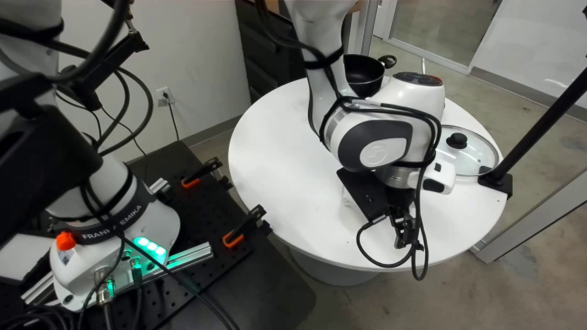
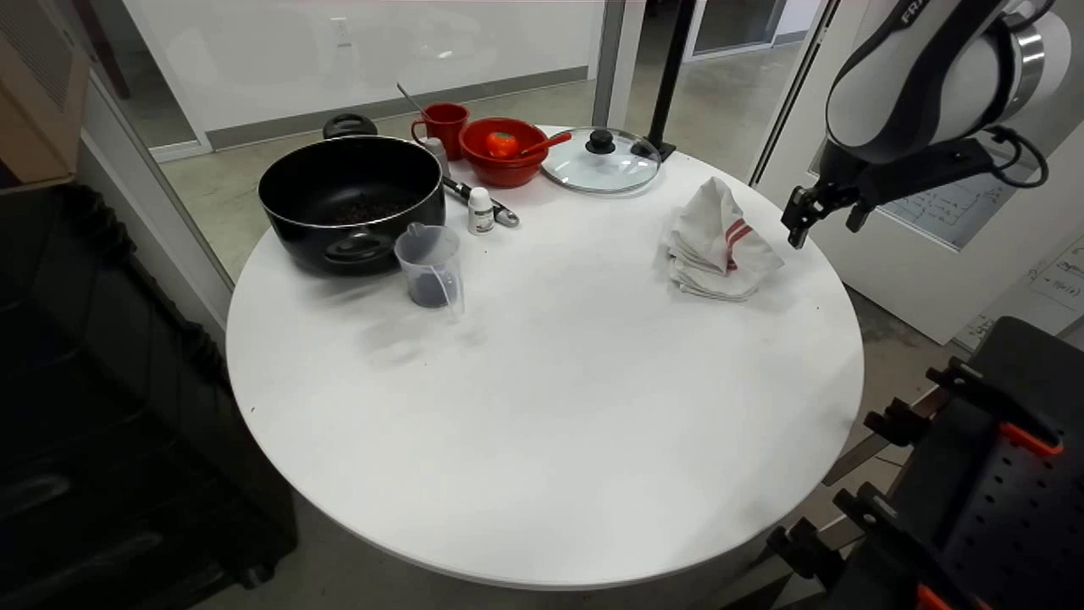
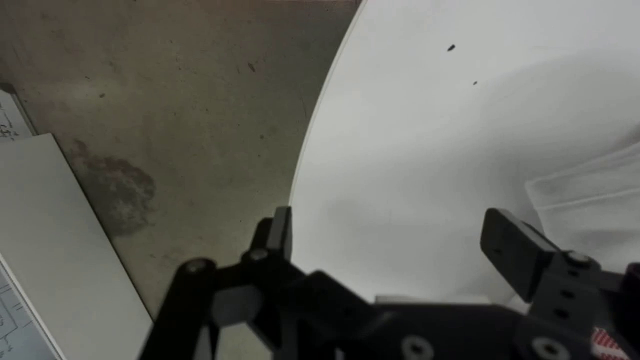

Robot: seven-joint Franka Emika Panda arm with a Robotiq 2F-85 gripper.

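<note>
Near the right side of the round table in exterior view 2, a white cloth (image 2: 714,249) with red stripes lies folded, one part peaked upward. My gripper (image 2: 825,225) hangs to the right of it and higher, apart from the cloth. In the wrist view my gripper is open, with bare white tabletop and nothing held between its wide-set fingers. A corner of the cloth (image 3: 594,204) shows beyond the right finger. Exterior view 1 has the arm covering most of the cloth, and the gripper (image 1: 406,233) over the table's near edge.
At the table's far side stand a black pot (image 2: 351,198), a clear measuring cup (image 2: 431,266), a white bottle (image 2: 480,212), a red bowl (image 2: 505,168), a red mug (image 2: 444,127) and a glass lid (image 2: 601,168). The table's middle and front (image 2: 549,427) are clear.
</note>
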